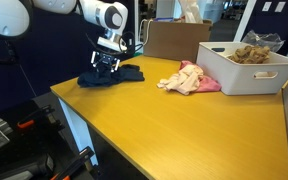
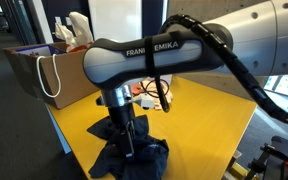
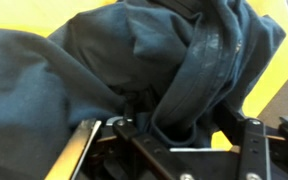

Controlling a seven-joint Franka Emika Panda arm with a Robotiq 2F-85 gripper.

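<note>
A dark navy cloth [image 1: 124,75] lies crumpled near the left end of the yellow table. My gripper [image 1: 105,66] points down into it in exterior view 1. In exterior view 2 the fingers [image 2: 126,147] reach among the folds of the cloth [image 2: 149,158]. Dark fabric [image 3: 114,60] fills most of the wrist view, with a raised fold running towards my gripper. The fingers stand apart with fabric bunched around and between them; their tips are partly hidden.
Pink and cream cloths [image 1: 187,78] lie in a heap mid-table. Behind them stand a white bin [image 1: 246,75] with brown contents and a cardboard box [image 1: 174,42]. The table's front half is clear.
</note>
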